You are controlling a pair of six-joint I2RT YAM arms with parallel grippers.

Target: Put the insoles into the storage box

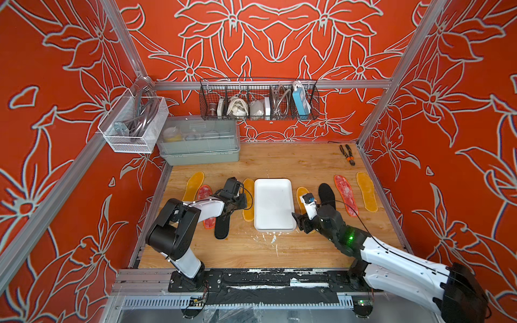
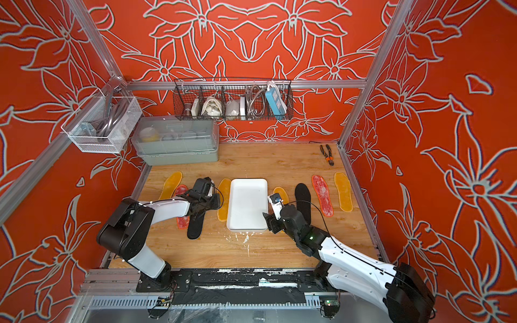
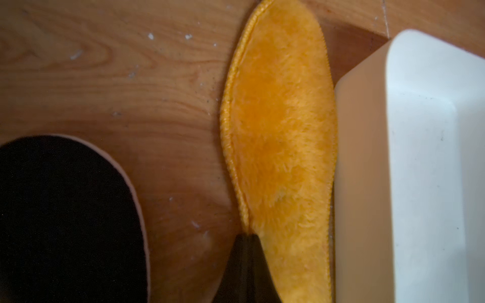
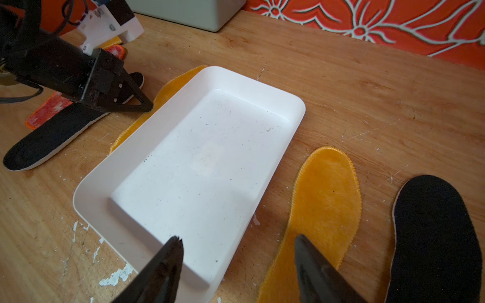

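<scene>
A white storage box (image 1: 273, 203) sits at the middle of the table with insoles on both sides. Just left of it, my left gripper is shut with its tips at the edge of a yellow insole (image 3: 280, 111); whether it pinches any of it I cannot tell. A black insole (image 3: 70, 217), a red insole (image 2: 182, 220) and another yellow one (image 2: 171, 185) lie farther left. My right gripper is open above the box's right side, beside a yellow insole (image 4: 325, 202). Black (image 4: 434, 227), red (image 2: 322, 193) and yellow (image 2: 343, 191) insoles lie farther right.
A grey lidded bin (image 1: 199, 150) stands at the back left. Pliers (image 1: 347, 154) lie at the back right. A wire rack (image 1: 258, 107) and a white wire basket (image 1: 129, 129) hang on the walls. The back middle of the table is clear.
</scene>
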